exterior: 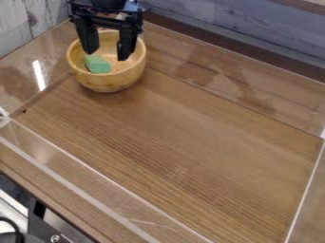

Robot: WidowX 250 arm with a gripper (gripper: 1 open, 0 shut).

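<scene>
My gripper (pixel 106 42) is at the upper left, open, its dark fingers over the yellow bowl (pixel 117 84). A small green object (pixel 97 65) lies inside the bowl at its left side, just below and left of the fingers. The fingers partly hide the back of the bowl.
The wooden table (pixel 191 152) is clear across the middle, right and front. Pale walls border it at the left and back, with a dark brown band along the back. Some dark cables or parts (pixel 10 231) show at the bottom left corner.
</scene>
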